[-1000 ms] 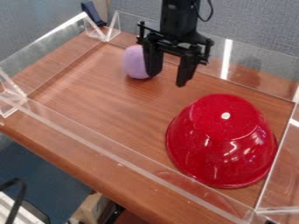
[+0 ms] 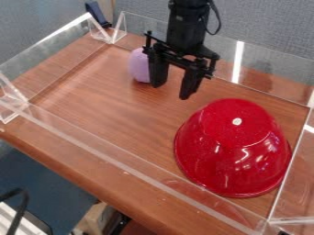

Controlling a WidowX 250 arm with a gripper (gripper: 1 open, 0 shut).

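My black gripper (image 2: 173, 81) hangs over the back middle of the wooden board, its two fingers spread apart with nothing seen between them. A light purple round object (image 2: 141, 63) lies just behind and left of the left finger, partly hidden by it. A large upturned red bowl (image 2: 230, 147) rests on the board at the front right, apart from the gripper.
Clear plastic walls (image 2: 160, 161) surround the board (image 2: 92, 101). The left and middle of the board are bare. Grey padded wall stands behind; dark floor with a cable shows at the lower left.
My gripper has shifted very slightly down, its fingers staying apart. The purple object and the red bowl look unmoved.
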